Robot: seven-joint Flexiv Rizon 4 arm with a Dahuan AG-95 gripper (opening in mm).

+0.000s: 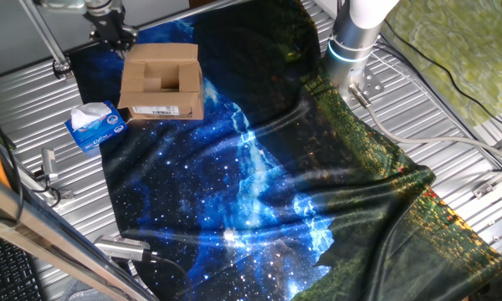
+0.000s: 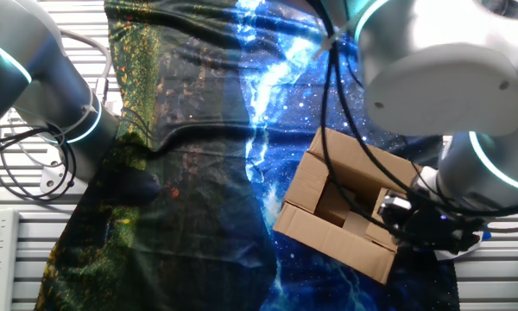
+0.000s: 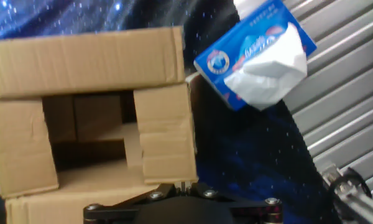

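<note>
An open cardboard box (image 1: 162, 109) sits on the dark, galaxy-printed cloth with its two side flaps folded in. In the wrist view the box (image 3: 87, 65) fills the left side, and the part of its inside that shows looks empty. My gripper shows at the bottom of that view, its fingertips together with nothing visible between them. They overlap a corner of the box flap there; whether they touch it, I cannot tell. Exterior view 1 has the gripper (image 1: 117, 45) at the box's back left corner. A blue tissue box (image 3: 261, 53) with a white tissue sticking out lies beside the carton.
The printed cloth (image 1: 234, 201) is wrinkled and largely bare across the middle. A ribbed metal table (image 1: 33, 109) shows around it. My arm's base (image 1: 349, 63) stands at the back right, with cables nearby. A metal frame (image 1: 58, 238) crosses the front left.
</note>
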